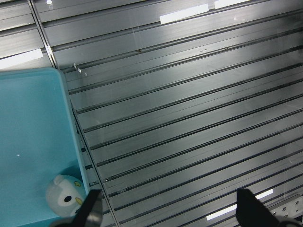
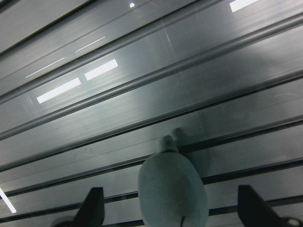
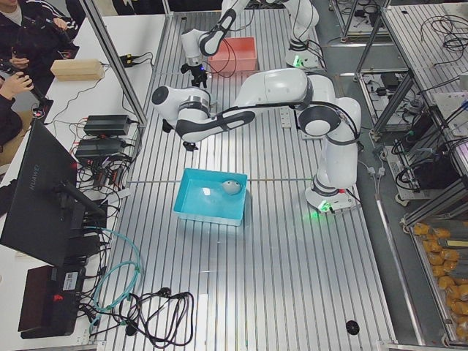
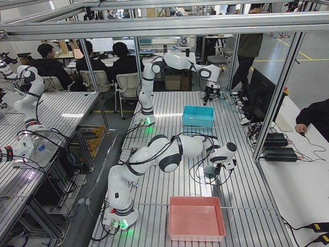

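Note:
A teal blue tray (image 3: pixel 197 197) holds a pale plush penguin (image 3: pixel 231 186), seen also in the left wrist view. My left gripper (image 3: pixel 179 142) hangs beyond this tray, with its fingers wide apart and empty. A rounded grey-teal object (image 2: pixel 173 189), apparently soft, lies on the slatted table between the spread fingers of my right gripper, with a gap on each side. In the camera right view this object (image 4: pixel 209 171) is under the right wrist, partly hidden.
A pink bin (image 4: pixel 196 221) stands on the table beside the right arm. Cables lie near the blue tray's end, with a monitor (image 3: pixel 40 190) and black boxes along the side. Bare slatted table surrounds both containers.

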